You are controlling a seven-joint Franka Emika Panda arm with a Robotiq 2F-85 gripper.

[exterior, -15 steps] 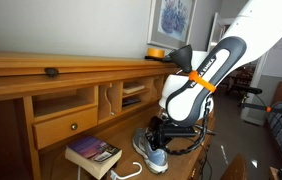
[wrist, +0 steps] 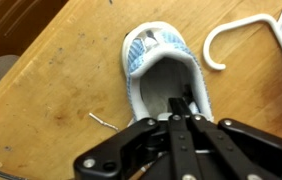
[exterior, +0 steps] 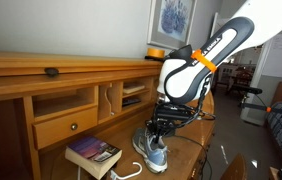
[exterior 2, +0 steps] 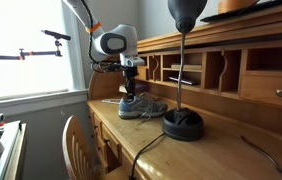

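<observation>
A grey and light-blue shoe (exterior: 154, 155) rests on the wooden desktop; in the wrist view the same shoe (wrist: 165, 80) shows its opening from above. My gripper looks shut, its dark fingertips over the shoe's opening, with nothing visible between them. From the side, the gripper (exterior: 159, 131) points down right at the top of the shoe. Whether the fingers touch the shoe's lining cannot be made out. In exterior view 2 the shoe (exterior 2: 128, 107) sits beneath the gripper.
Beside the shoe lies a white hanger (exterior: 127, 173), and a thick book (exterior: 93, 155) is farther left. Wooden cubbies (exterior: 64, 103) line the desk's back. A black lamp base (exterior 2: 183, 124) stands on the desk, with a cable near the front edge. Desktop (exterior 2: 216, 150) extends beyond the lamp, with a dark spoon-like utensil lying on it.
The arm has risen a little and its upper part has shifted right. The shoe stays in about the same place.
</observation>
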